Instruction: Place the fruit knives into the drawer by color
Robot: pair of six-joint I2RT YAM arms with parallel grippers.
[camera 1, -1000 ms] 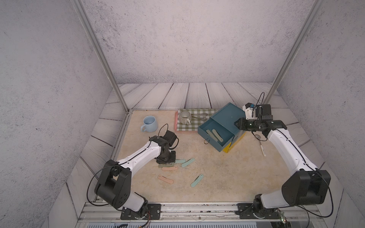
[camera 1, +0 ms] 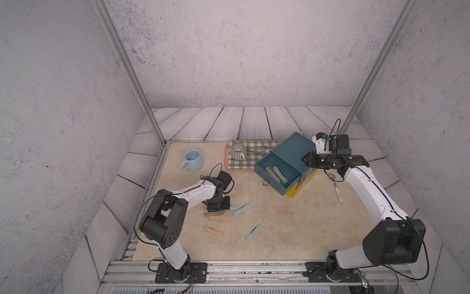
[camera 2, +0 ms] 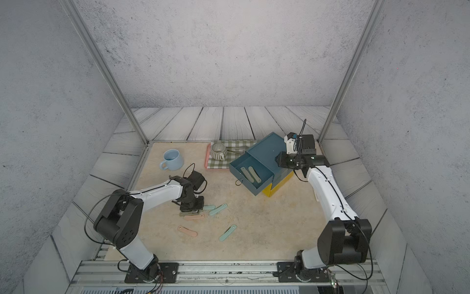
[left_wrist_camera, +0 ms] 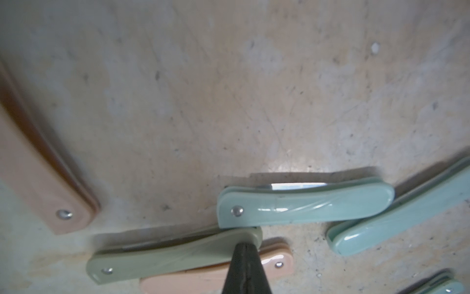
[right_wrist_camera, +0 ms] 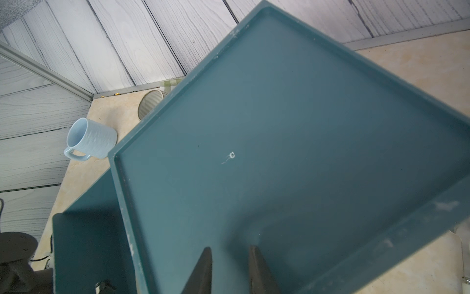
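My left gripper is shut over the end of a sage-green knife [left_wrist_camera: 166,259], which lies beside a pink knife [left_wrist_camera: 191,281]; whether anything is between its fingertips cannot be told. Mint knives [left_wrist_camera: 303,201] lie to the right, and another pink knife [left_wrist_camera: 44,181] to the left. The teal drawer [camera 1: 269,186] is pulled out, holding two sage-green knives [camera 1: 276,174]. My right gripper is open at the teal cabinet top [right_wrist_camera: 293,122], nothing visible between its fingers.
A blue mug [camera 1: 193,159] stands back left. A striped cup [camera 1: 238,151] is on a checked cloth at the back. A yellow part [camera 1: 301,186] shows under the teal cabinet. A spoon [camera 1: 337,193] lies at right. The front right of the table is clear.
The left arm has moved to the right over the knives, its gripper shifting slightly. The right arm and drawer are unchanged.
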